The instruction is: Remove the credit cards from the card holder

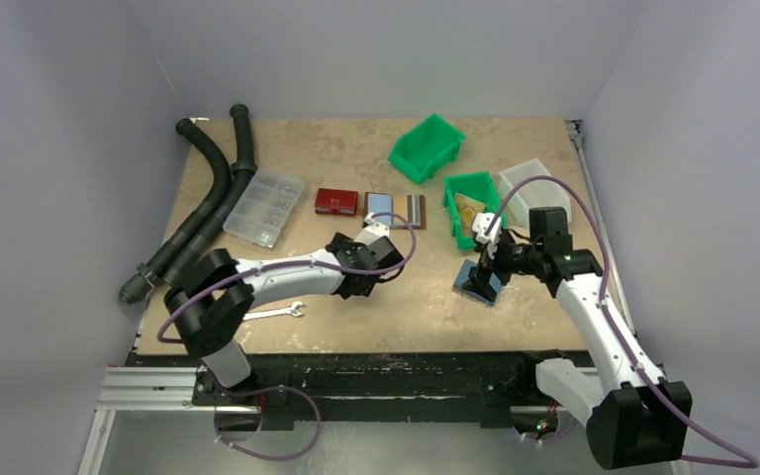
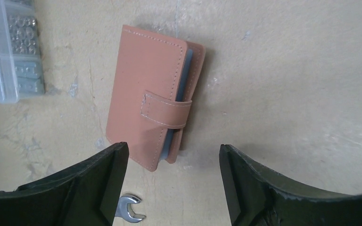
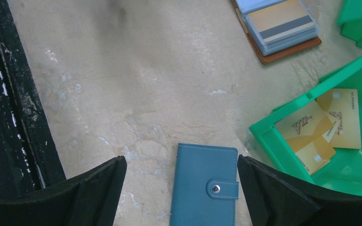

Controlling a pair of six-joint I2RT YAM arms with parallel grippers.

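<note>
A closed tan leather card holder with a strap lies under my left gripper, which is open just beside it. My right gripper hangs open over a blue card holder with a snap. An open brown holder with cards lies behind, and gold cards sit in a green bin. A red card holder lies at the back left.
A wrench lies front left. A clear organizer and black pipes line the left side. Another green bin and a clear box stand behind. The middle is clear.
</note>
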